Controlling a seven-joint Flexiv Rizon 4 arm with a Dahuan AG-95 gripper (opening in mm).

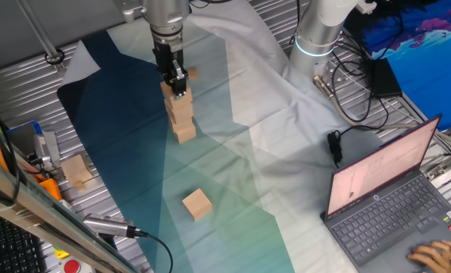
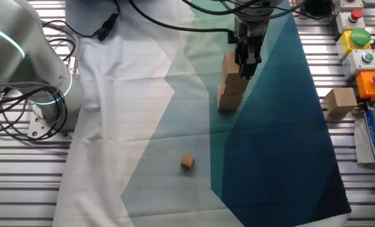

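Note:
A leaning stack of wooden blocks (image 1: 181, 114) stands on the patterned cloth, its layers offset from one another. In exterior view 2 the same stack (image 2: 232, 88) shows beside the black gripper (image 2: 248, 65). From exterior view 1, my gripper (image 1: 179, 88) points down at the top block and covers part of it. How its fingers stand, and whether they touch or grasp that block, is unclear. A separate wooden block (image 1: 197, 204) lies on the cloth toward the front. Behind the stack, a small cube (image 1: 192, 74) is partly hidden; it sits in the open in exterior view 2 (image 2: 187, 161).
An open laptop (image 1: 392, 205) with a person's hand on it occupies the right. My arm's base (image 1: 314, 45) stands at the back. Beyond the cloth's edge lies a wooden block (image 2: 340, 101) near push buttons (image 2: 360, 36). Cloth right of the stack is clear.

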